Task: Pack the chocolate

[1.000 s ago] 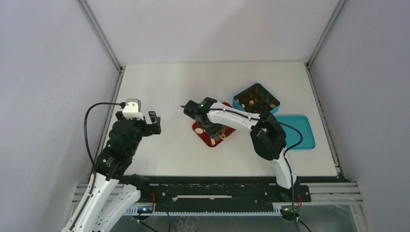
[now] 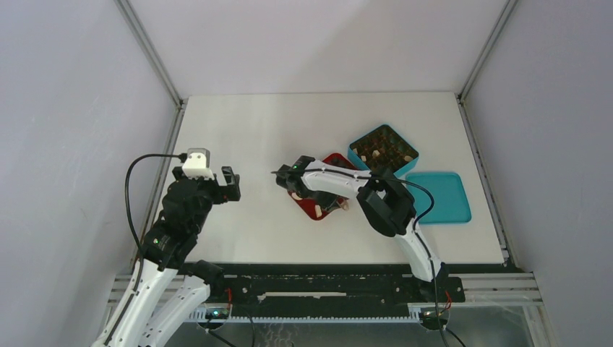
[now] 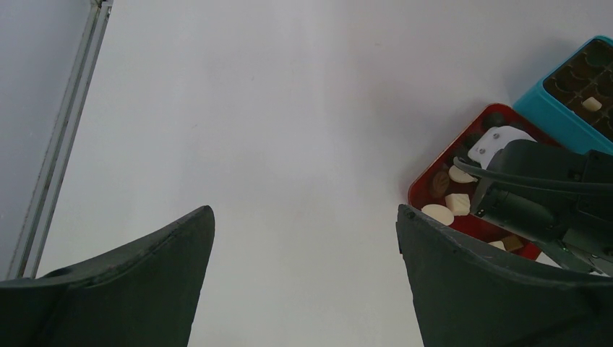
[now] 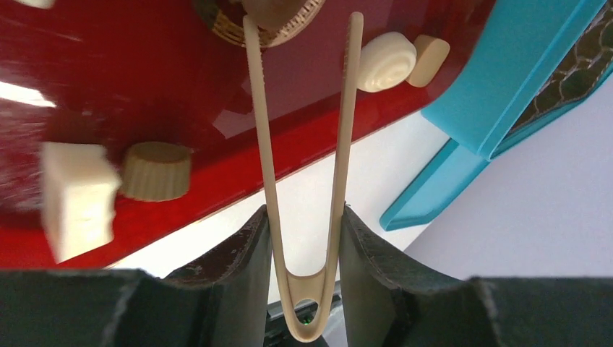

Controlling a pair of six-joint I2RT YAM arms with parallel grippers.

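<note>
The red tray holds assorted chocolates, partly under my right arm. My right gripper carries beige tong-like fingers, open and low over the tray, the left tip at a round chocolate. Also there are a white square piece, a fluted brown one, a white swirl and a small beige piece. The blue box with dark compartments, a few filled, stands behind the tray. My left gripper is open over bare table, nothing between its fingers.
A blue lid-like tray lies at the right of the table, beside the box. The table's left and back are clear. Walls enclose the back and both sides.
Over the last second my right arm has shifted slightly toward the front of the table, staying over the red tray. The left arm has not moved.
</note>
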